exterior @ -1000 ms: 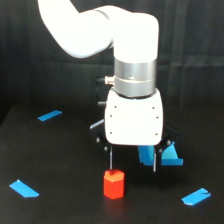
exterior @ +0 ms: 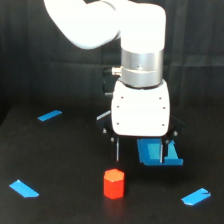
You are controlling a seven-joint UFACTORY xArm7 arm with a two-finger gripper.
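Note:
A red block (exterior: 114, 184) with a hexagonal outline rests on the dark surface, in the lower middle of the camera view. My gripper (exterior: 140, 156) is above and to the right of it in the picture, pointing down. Its thin fingers (exterior: 117, 150) stand wide apart, so it is open, and no held object shows. A blue object (exterior: 150, 152) appears near the right finger, partly hidden by the white hand; how far it lies from that finger in depth I cannot tell.
Blue tape strips lie at the left back (exterior: 49, 115), left front (exterior: 24, 188) and right front (exterior: 196, 197). A dark curtain (exterior: 30, 50) closes off the back. Otherwise the dark surface around the block looks clear.
The arm and open gripper have shifted right and slightly up in the picture, away from the red block and more over the blue object. The block looks unmoved.

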